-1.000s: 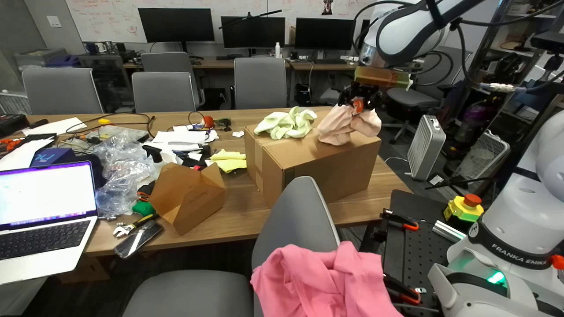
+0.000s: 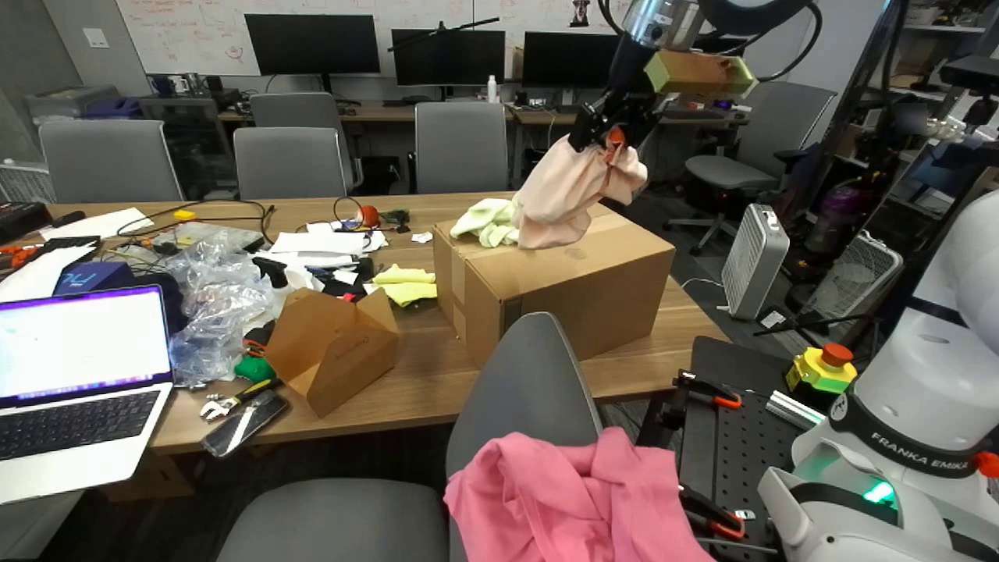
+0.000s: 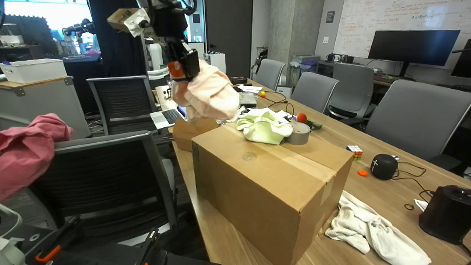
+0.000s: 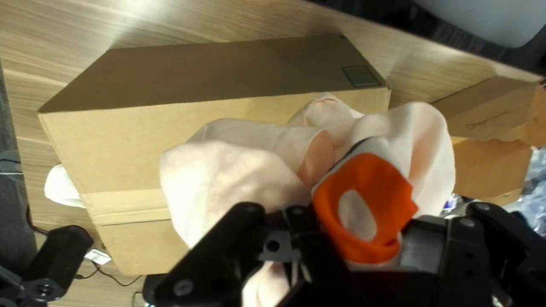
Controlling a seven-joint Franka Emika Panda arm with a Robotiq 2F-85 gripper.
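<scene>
A peach cloth [image 2: 567, 198] hangs bunched from my gripper [image 2: 609, 140], which is shut on it. In exterior view 2 the cloth [image 3: 212, 95] is held in the air around the far end of the large cardboard box [image 3: 260, 172]. From the wrist view, the cloth [image 4: 230, 169] spreads in folds beyond the fingers and covers part of the box top. An orange patch of it shows between the fingers, while parts of the fingers are hidden. A pale green cloth [image 3: 265, 128] lies crumpled on top of the box.
A grey tape roll [image 3: 298, 134] sits on the box beside the green cloth. An open small carton [image 2: 337, 346], a laptop [image 2: 84, 393] and clutter occupy the table's left. A white cloth [image 3: 375, 225] lies beside the box; a pink cloth [image 2: 571, 496] drapes over a chair.
My gripper has risen and moved left in exterior view 1, bringing the peach cloth from the box's right part to its middle, partly in front of the green cloth.
</scene>
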